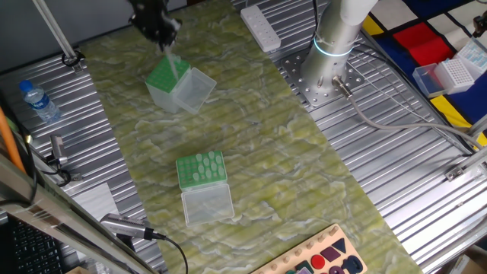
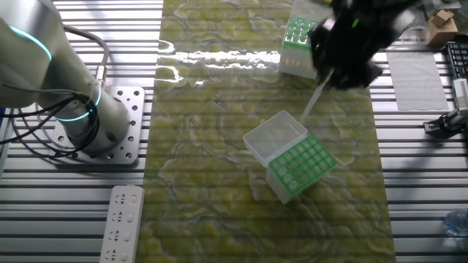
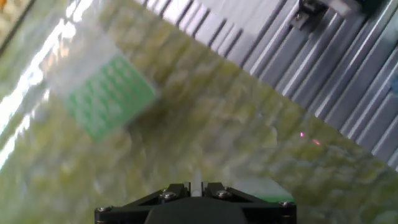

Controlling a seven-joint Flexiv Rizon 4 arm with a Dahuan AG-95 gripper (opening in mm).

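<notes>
A thin translucent pipette tip (image 2: 314, 100) hangs down at a slant from my gripper (image 2: 330, 71), whose black fingers are closed on it. In the wrist view the gripper shows a pale sliver between its fingers. One open tip box (image 1: 163, 97) with a green rack (image 2: 301, 166) stands below; in exterior view 1 the tip overlaps its green top, but in exterior view 2 it appears beside the raised clear lid (image 2: 275, 137). A second green-topped box (image 1: 202, 170), lid open, holds several clear tips; the wrist view shows it blurred (image 3: 112, 96).
A wooden shape board (image 1: 316, 255) lies at the table's near edge in exterior view 1. A power strip (image 1: 260, 29) sits near the robot base, a water bottle (image 1: 39, 100) at the left. Green mat between the boxes is clear.
</notes>
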